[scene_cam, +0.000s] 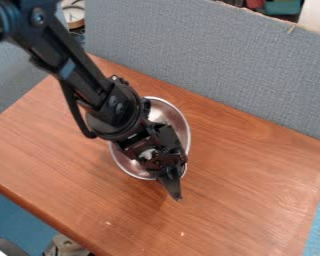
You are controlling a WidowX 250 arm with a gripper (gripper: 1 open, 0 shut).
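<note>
My black arm reaches down from the top left over a round metal bowl (176,118) on the wooden table (256,190). The gripper (174,186) hangs over the bowl's lower right part, its tip reaching to the rim or just past it. It looks shut, and I see nothing clearly held between its fingers. The arm hides most of the bowl's inside, so its contents cannot be told.
A grey padded partition (216,65) runs along the back of the table. A strip of blue tape (318,225) lies at the right edge. The table is clear to the right and left of the bowl.
</note>
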